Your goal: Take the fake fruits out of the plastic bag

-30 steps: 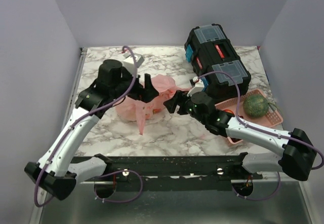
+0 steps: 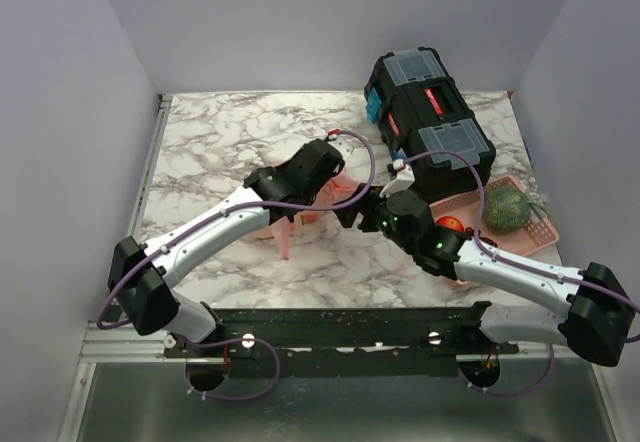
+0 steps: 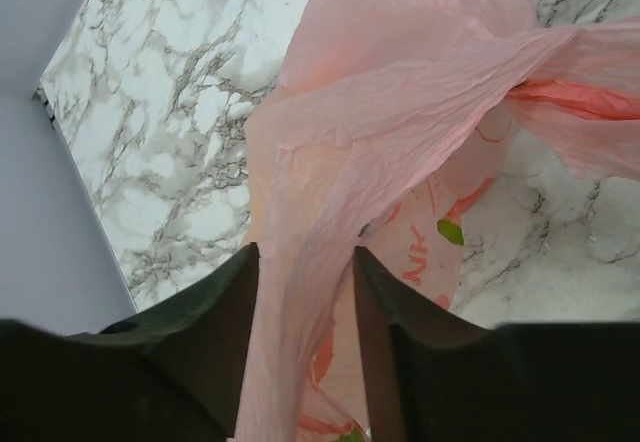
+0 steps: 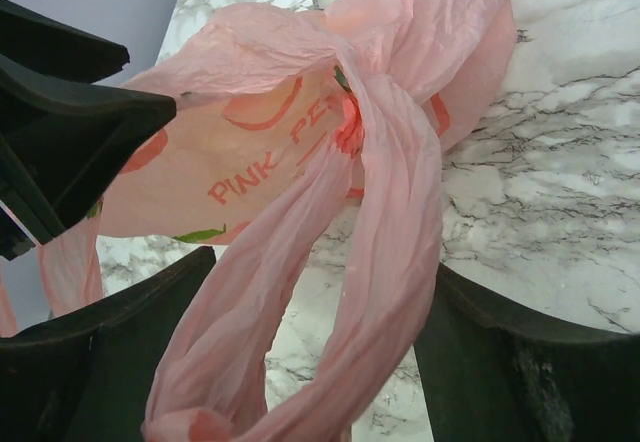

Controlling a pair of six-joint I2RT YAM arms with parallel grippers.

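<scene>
The pink plastic bag, printed with red lettering, lies crumpled on the marble table. In the left wrist view a long strand runs down between the fingers of my left gripper, which stand apart. In the right wrist view two twisted strands pass between the wide-open fingers of my right gripper. Small green patches show at the bag. Whether these are fruit is unclear. From above, both grippers hide much of the bag.
A black toolbox stands at the back right. A pink crate with a watermelon and a red fruit sits at the right. The back left table is clear.
Since a second ago my left gripper has swung rightward over the bag, close to the right one. The right gripper has shifted slightly right.
</scene>
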